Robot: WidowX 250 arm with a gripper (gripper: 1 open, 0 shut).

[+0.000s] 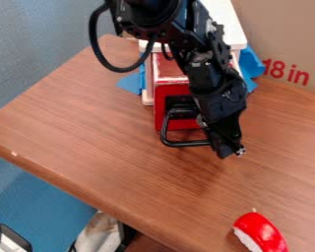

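A black robot arm reaches down from the top centre, its gripper (226, 148) low over the wooden table (82, 148), at the front right of a red box-like object (168, 79). The red object stands at the back of the table, partly hidden by the arm, with white and blue parts (250, 63) around it. A black bar or loop crosses its lower front beside the gripper. Whether the fingers are open or shut, or hold anything, is hard to tell.
A red and white object (259, 232) lies at the front right. A cardboard panel (285, 34) stands at the back right. The left and middle of the table are clear, with its edge at the lower left.
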